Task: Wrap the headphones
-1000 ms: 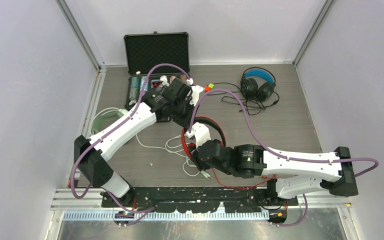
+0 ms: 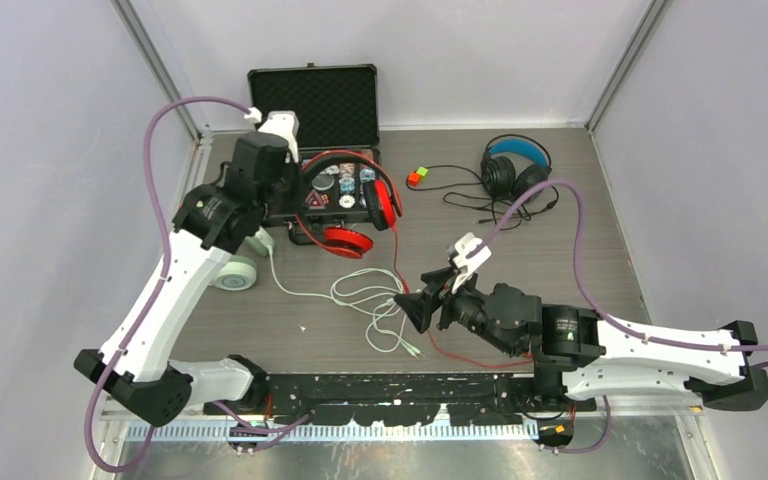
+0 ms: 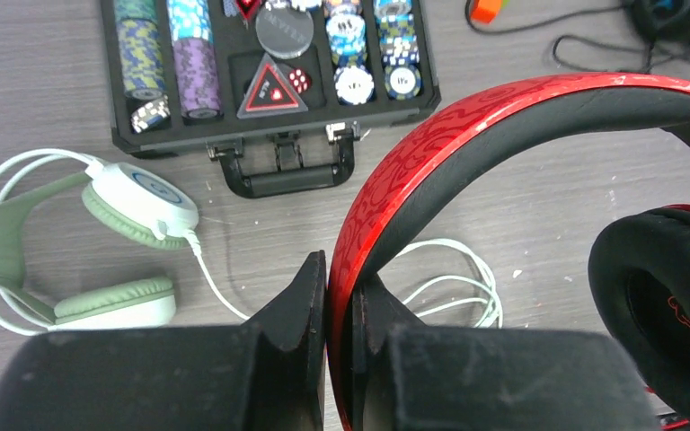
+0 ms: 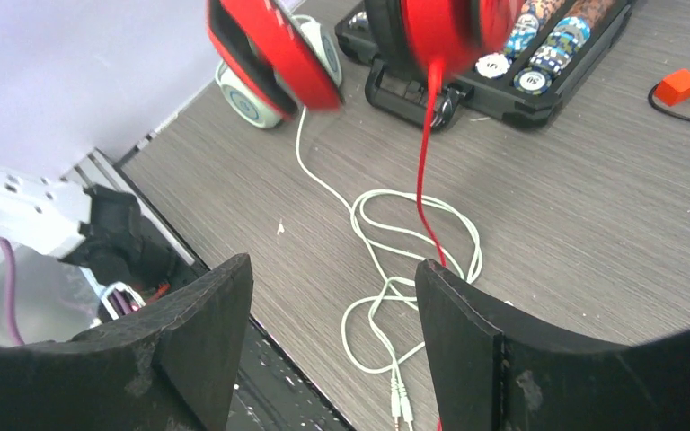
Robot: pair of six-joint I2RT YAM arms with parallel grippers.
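The red-and-black headphones (image 2: 347,242) hang in the air in front of the open case, with my left gripper shut on one side of their headband (image 3: 413,171). Both ear cups hang free; one black pad (image 3: 656,296) faces the left wrist camera. A thin red cable (image 4: 425,153) drops from a cup toward my right gripper. That gripper stands open, its fingers wide apart. In the right wrist view the cable passes behind the right-hand finger (image 4: 467,337), not between the two.
White-green headphones (image 3: 148,202) lie at the left, their white cable (image 4: 382,193) loosely coiled mid-table. Behind is an open case (image 2: 313,105) of poker chips. Black-blue headphones (image 2: 500,178) and small blocks (image 2: 414,178) lie back right. The right-hand tabletop is mostly clear.
My left gripper has carried the red headphones left and back toward the case. My right gripper, earlier beside an ear cup, is now apart from the headphones, slightly to the right.
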